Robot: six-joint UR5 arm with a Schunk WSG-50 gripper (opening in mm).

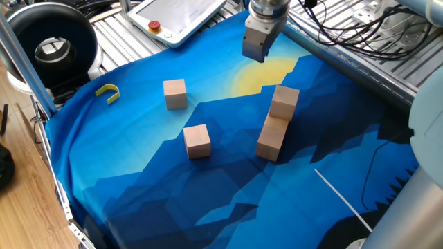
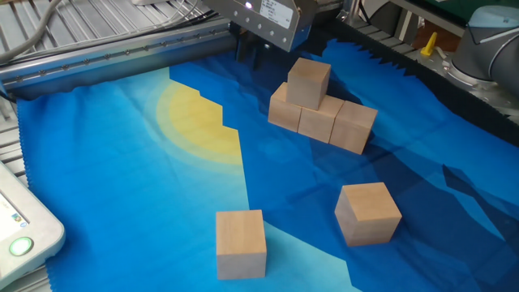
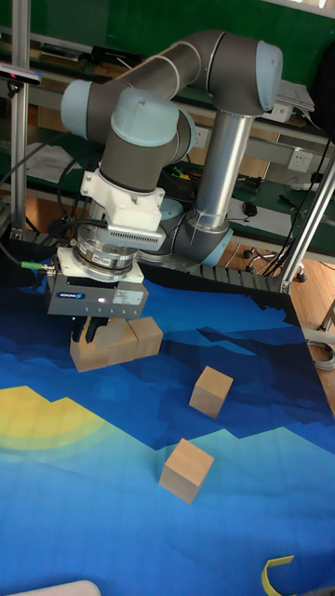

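Observation:
In exterior view 2, one wooden cube [image 2: 308, 83] rests on a row of three wooden cubes [image 2: 319, 120], above the seam between two of them. My gripper [image 2: 252, 55] hangs beyond and to the left of this stack. Two dark fingers stand apart with no block between them in that view. From exterior view 3, the gripper [image 3: 88, 330] overlaps the stack, and wood shows behind the gap. Two more cubes lie apart on the cloth, a nearer one [image 2: 241, 244] and one farther right [image 2: 368, 214]. Exterior view 1 hides the fingertips behind the gripper's housing.
A blue printed cloth [image 1: 156, 207] covers the table, with wide bare areas around the loose cubes. A yellow hook-shaped piece [image 1: 109, 92] lies near its left edge. At the back are a tablet with a red button [image 1: 154, 26] and dark cables [image 1: 367, 34].

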